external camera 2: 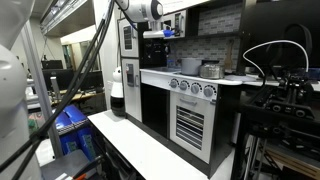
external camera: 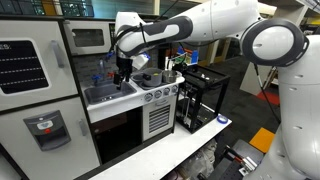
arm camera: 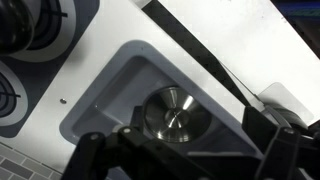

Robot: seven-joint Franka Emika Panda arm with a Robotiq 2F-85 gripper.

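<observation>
A round shiny metal bowl (arm camera: 175, 115) sits inside the grey sink basin (arm camera: 90, 117) of a toy kitchen. My gripper is over the basin with its dark fingers spread wide and nothing between them; their lower parts overlap the bowl's near side in the wrist view. In exterior view 1 the gripper (external camera: 122, 80) hangs above the sink (external camera: 98, 96), whose inside is too small to make out there.
Pots (external camera: 153, 77) stand on the stove beside the sink; one dark pot or lid (arm camera: 14, 25) shows at the wrist view's upper left. A blue faucet (external camera: 98, 77) rises behind the sink. The white tabletop (external camera: 160, 150) in front is largely clear.
</observation>
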